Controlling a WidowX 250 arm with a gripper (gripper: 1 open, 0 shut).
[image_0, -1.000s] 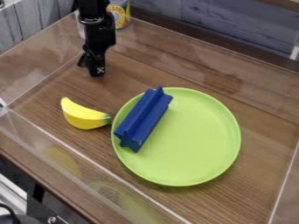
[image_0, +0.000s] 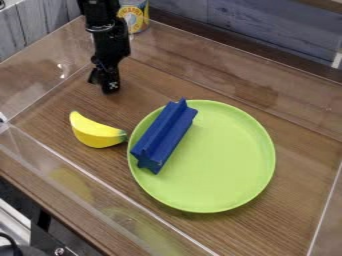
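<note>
The black gripper (image_0: 108, 78) reaches down from the top of the view, low over the wooden table at the upper left; its fingers look close together, with nothing clearly between them. A yellow banana (image_0: 94, 131) lies on the table below it, apart from it. A green plate (image_0: 230, 165) takes up the lower right, with a long blue block (image_0: 164, 134) resting diagonally on its left part.
A yellow-labelled can (image_0: 134, 17) stands at the back behind the arm. The table (image_0: 238, 75) is clear toward the back right. Its left front edge runs along the lower left.
</note>
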